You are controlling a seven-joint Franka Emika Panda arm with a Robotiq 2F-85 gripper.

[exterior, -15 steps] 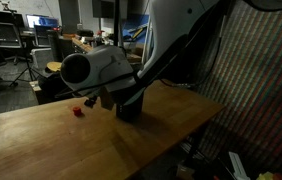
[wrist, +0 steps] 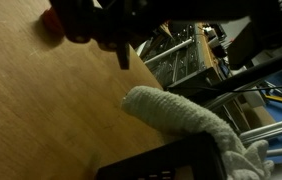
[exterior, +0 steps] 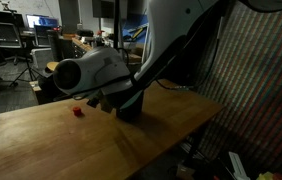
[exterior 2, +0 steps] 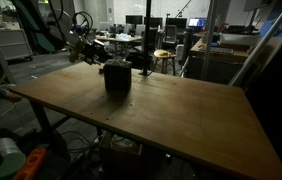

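On the wooden table [exterior: 43, 140] sits a small red object [exterior: 78, 111], left of a dark box [exterior: 129, 112]. My gripper [exterior: 93, 101] is over the table between these two, open, and no object shows in its grasp. In the wrist view the red object [wrist: 52, 22] appears at the upper left, partly covered by dark gripper parts. A white, towel-like cloth [wrist: 176, 110] sticks out beside the black box [wrist: 171, 162] there. The second exterior view shows the dark box [exterior 2: 118, 78] standing upright near the table's far edge.
Most of the tabletop [exterior 2: 191, 115] is bare, with wide room to one side of the box. A stool [exterior 2: 165, 56], desks and office chairs [exterior: 9, 38] stand beyond the table. Cables and gear lie on the floor below its edge.
In exterior view 1 the arm's white wrist joint has shifted slightly left and downward. The red object and the dark box have stayed in place.
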